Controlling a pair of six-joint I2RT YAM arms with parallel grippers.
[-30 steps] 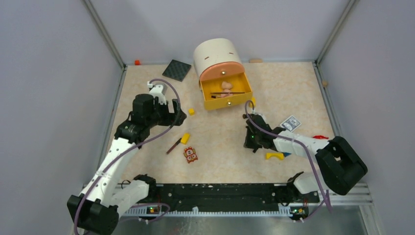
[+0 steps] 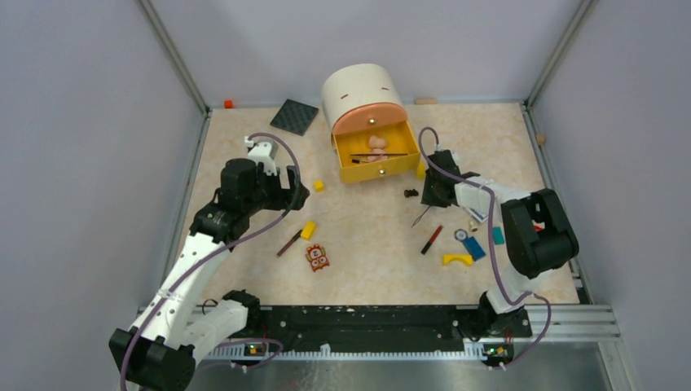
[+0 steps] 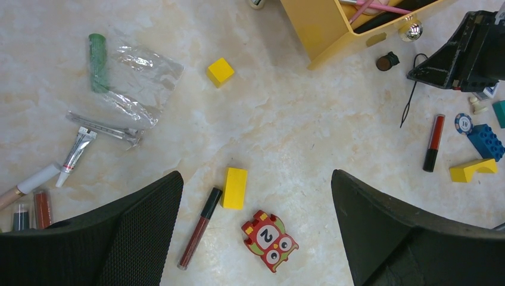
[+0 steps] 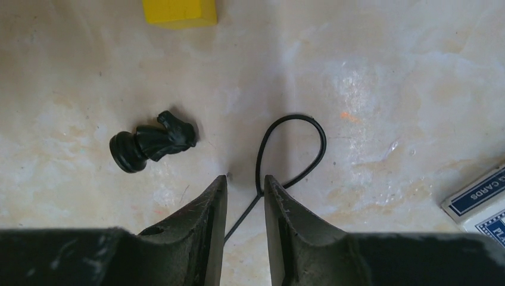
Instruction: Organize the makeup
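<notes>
An open yellow drawer (image 2: 350,173) of the makeup box (image 2: 358,91) holds brushes and a pinkish piece. My left gripper stands open and empty over the table's left part. Below it lie a dark red lip tube (image 3: 195,241) with a black cap and, farther left, a pink-and-white tube (image 3: 30,185), a silver tube (image 3: 76,154) and a hair clip (image 3: 104,127). Another lip tube (image 2: 432,239) rests on the right side. My right gripper is partly open, its fingers apart above a looped black cord (image 4: 323,140); the cord shows through the gap.
A black chess piece (image 4: 152,142) and a yellow block (image 4: 180,12) lie near the right gripper. Around the right arm are a card box (image 4: 479,202), a poker chip (image 3: 463,123), a blue brick (image 3: 485,142) and a yellow arch (image 3: 473,171). The table's centre is clear.
My right gripper has moved back from over the right-hand lip tube to the black cord, uncovering the tube, chip and blue brick. The left arm and the drawer look unchanged.
</notes>
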